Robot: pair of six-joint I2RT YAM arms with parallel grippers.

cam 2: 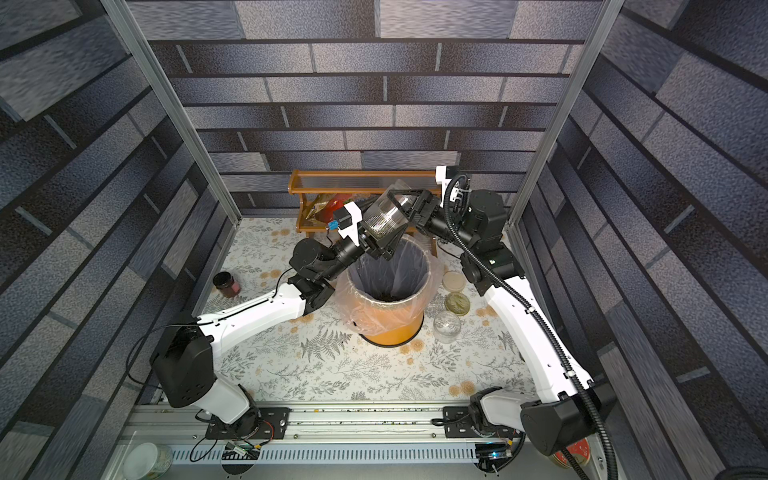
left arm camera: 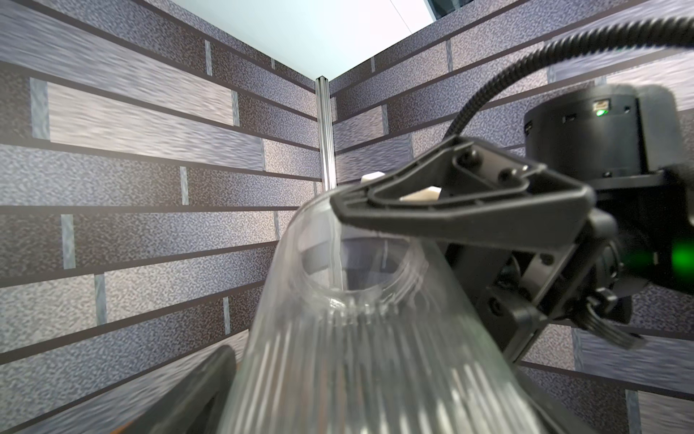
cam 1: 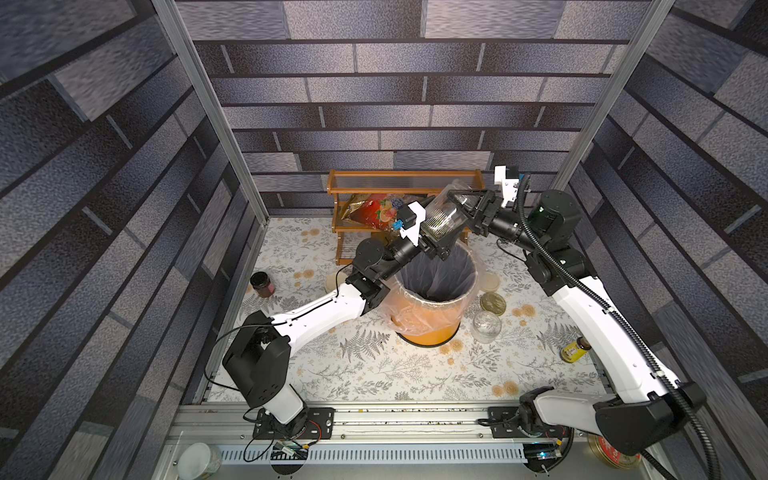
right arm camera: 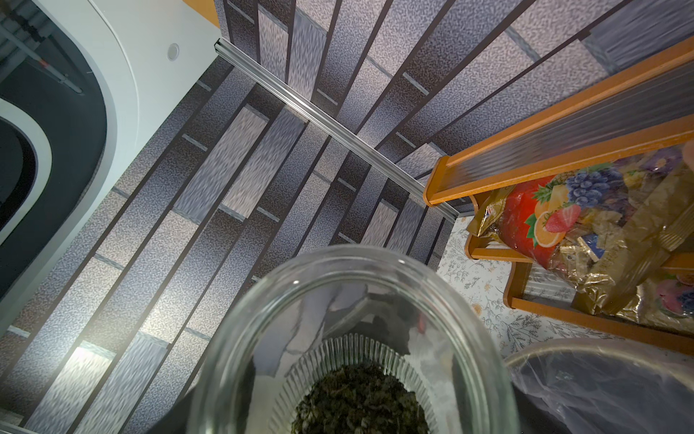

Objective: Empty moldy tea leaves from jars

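Observation:
A clear ribbed glass jar (cam 1: 444, 214) is held tilted above the rear rim of the lined bin (cam 1: 428, 320), its upper end leaning right. Around its lower end, my left gripper (cam 1: 440, 233) has a finger against each side. My right gripper (cam 1: 465, 201) is shut on the upper end; one of its fingers (left arm camera: 462, 217) crosses over the glass in the left wrist view. Looking into the jar's round mouth (right arm camera: 347, 264) from the right wrist, I see dark green tea leaves (right arm camera: 361, 401) at the ribbed far end. The right fingers are mostly hidden in that view.
Right of the bin lie a clear jar (cam 1: 486, 328), a greenish round piece (cam 1: 493, 302) and a pale disc (cam 1: 489, 281). A wooden rack (cam 1: 408, 177) with snack bags stands behind. A dark jar (cam 1: 262, 284) is far left, a yellow bottle (cam 1: 573, 350) far right. The front table is clear.

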